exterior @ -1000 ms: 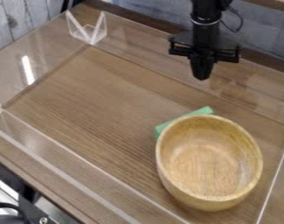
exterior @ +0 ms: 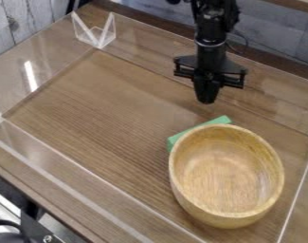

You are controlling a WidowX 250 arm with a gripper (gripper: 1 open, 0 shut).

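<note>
The black robot arm hangs from the top of the view, its gripper (exterior: 207, 93) over the wooden table behind the bowl. The fingertips point down, and whether they are apart or closed is hard to tell. A large pale wooden bowl (exterior: 226, 180) sits at the lower right. A flat green object (exterior: 186, 132) lies just behind it, partly hidden by the bowl's rim.
The wooden table (exterior: 99, 123) is bare across its middle and left. A clear angular plastic piece (exterior: 96, 30) stands at the back left. A dark strip and wall run along the back edge.
The arm and gripper have moved to the left and downward, toward the green object. The bowl and green object look unmoved.
</note>
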